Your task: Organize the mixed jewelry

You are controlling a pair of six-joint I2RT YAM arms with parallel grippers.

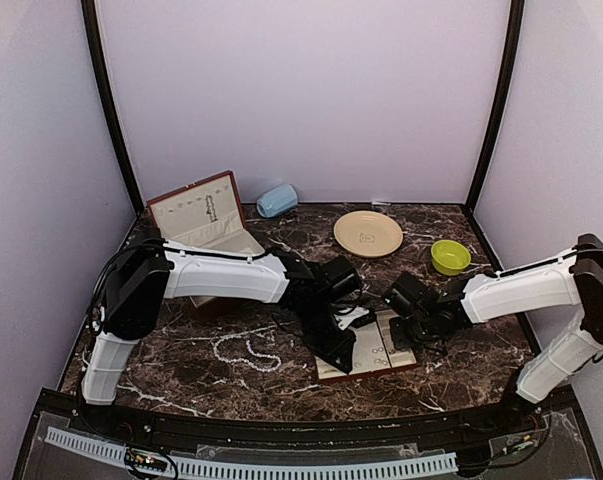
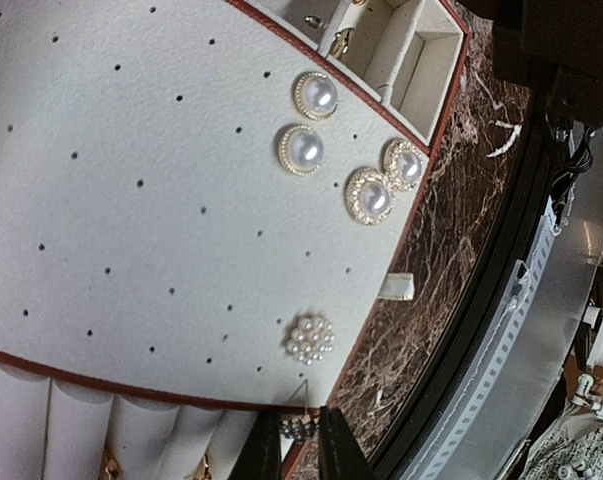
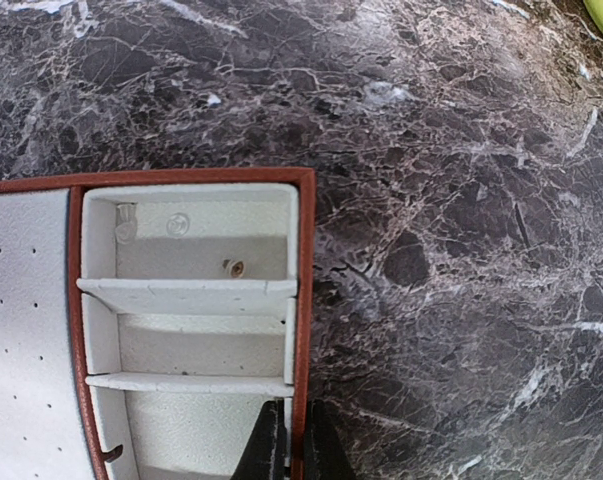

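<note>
A jewelry tray with a dark red rim lies on the table under both arms. In the left wrist view, my left gripper is shut on a small beaded earring, its thin pin pointing up, over the border between the holed panel and the padded ring rolls. A pearl cluster earring sits close by on the panel; two pairs of round pearl earrings, including one pearl earring, are farther along. My right gripper is shut on the tray's side wall, one finger inside and one outside.
Small clear pieces and an earring back lie in a corner compartment. A pearl necklace lies on the table at left, near an open jewelry box. Behind are a beige plate, green bowl and blue cup.
</note>
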